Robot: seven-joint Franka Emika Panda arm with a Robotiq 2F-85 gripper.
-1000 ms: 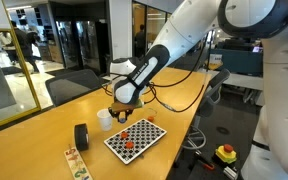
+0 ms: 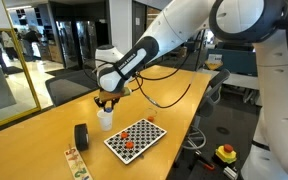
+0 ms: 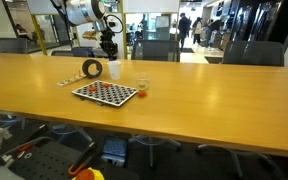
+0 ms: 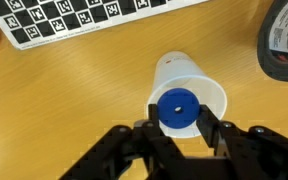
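Observation:
A white cup (image 2: 105, 121) stands upright on the wooden table, and my gripper (image 2: 107, 104) is directly above it. Looking down in the wrist view, I see a round blue piece (image 4: 178, 108) pinched between the fingertips, over the mouth of the cup (image 4: 212, 98). The cup's inside is partly hidden by the blue piece and the fingers. From the second exterior side, the gripper (image 3: 110, 54) hangs just over the cup (image 3: 114, 70); the blue piece is too small to make out there.
A checkered board (image 2: 136, 141) with a few red-orange pieces lies in front of the cup. A black tape roll (image 3: 92, 68) stands close by the cup. A small clear cup (image 3: 143, 84) sits to the board's side. The table's right half (image 3: 229, 100) is clear.
The gripper has moved from low beside the white cup to over it. The cup and board stayed in place.

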